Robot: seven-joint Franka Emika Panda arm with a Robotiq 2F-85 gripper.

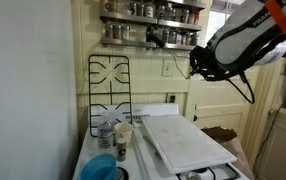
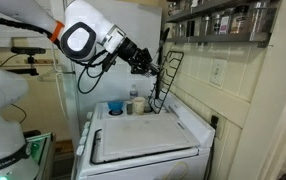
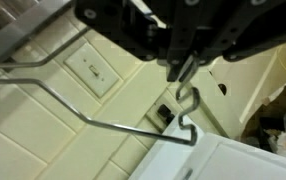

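Observation:
A metal wire utensil (image 3: pixel 93 120), with a wavy bent end, is caught in the fingers of my gripper. In exterior view 1 its black handle (image 1: pixel 156 41) points up and left, close to the spice shelves. My gripper (image 1: pixel 194 70) is shut on the wire end, high above the white stove cover (image 1: pixel 183 140). The exact contact between fingers and wire is partly hidden by the dark gripper body in the wrist view.
Jar-lined shelves (image 1: pixel 148 44) run along the wall near the handle. A black wire rack (image 1: pixel 109 90) stands against the wall. On the left of the counter are a blue bowl (image 1: pixel 98 167), a clear bottle (image 1: pixel 105 133) and a beige cup (image 1: pixel 123 131). The stove cover is clear.

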